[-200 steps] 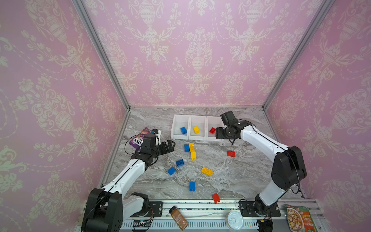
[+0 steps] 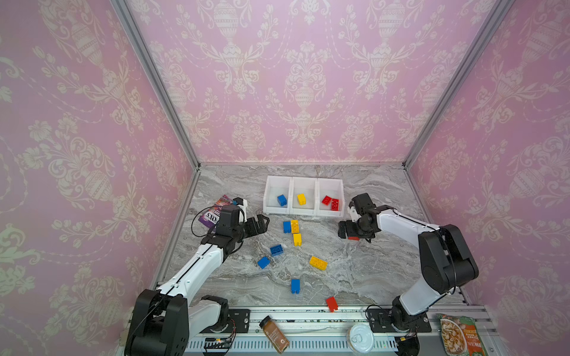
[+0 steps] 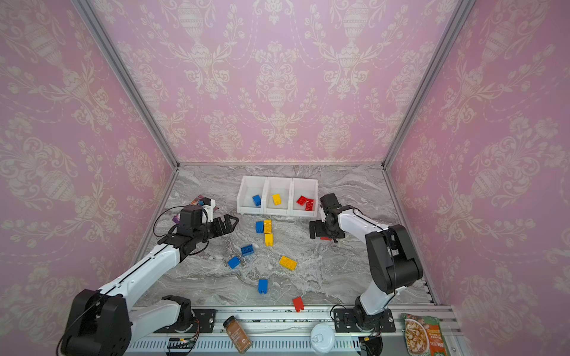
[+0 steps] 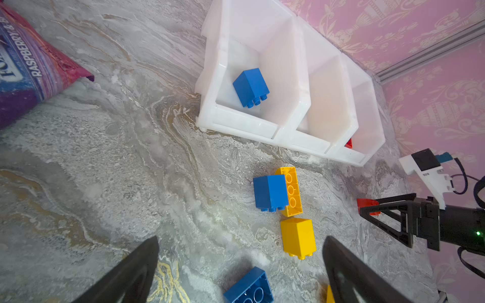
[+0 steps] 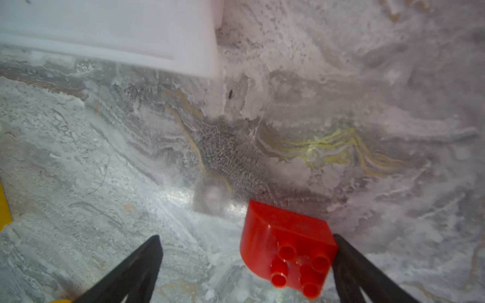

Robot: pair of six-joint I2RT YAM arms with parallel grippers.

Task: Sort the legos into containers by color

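Note:
My right gripper point(image 2: 347, 230) is open low over the table, around a red brick point(image 5: 288, 237) right of the white three-compartment container point(image 2: 304, 213); the brick touches or nearly touches one finger. The compartments hold, left to right, a blue brick point(image 2: 282, 200), a yellow brick point(image 2: 301, 199) and two red bricks point(image 2: 334, 204). On the table lie several blue bricks point(image 2: 276, 249), several yellow bricks point(image 2: 318, 262) and another red brick point(image 2: 332, 304) at the front edge. My left gripper point(image 2: 258, 225) hangs open and empty left of the central bricks.
A purple bag point(image 2: 210, 214) lies at the left behind the left arm. Along the front rail are a spice jar point(image 2: 274, 334), a white tub point(image 2: 360, 338) and a food package point(image 2: 460, 334). The table between the bricks and the right wall is largely clear.
My right gripper has moved from above the red compartment down and forward to the red brick on the table. The left arm has stayed still.

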